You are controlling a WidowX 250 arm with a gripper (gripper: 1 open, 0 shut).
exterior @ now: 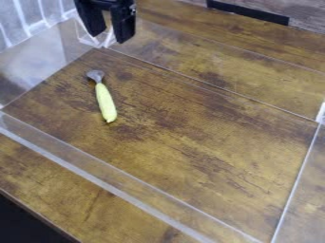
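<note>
My black gripper (pixel 106 23) hangs at the top left, open, above the back-left corner of a clear-walled enclosure. Below it a pale yellow object (pixel 105 100) with a grey tip, perhaps a toy corn or a brush, lies on the wooden floor of the enclosure, apart from the gripper.
Clear walls (pixel 127 185) ring the wooden floor (pixel 203 142), which is otherwise bare across its middle and right. A white rack (pixel 28 21) stands at the back left, and a dark strip (pixel 248 12) runs along the back.
</note>
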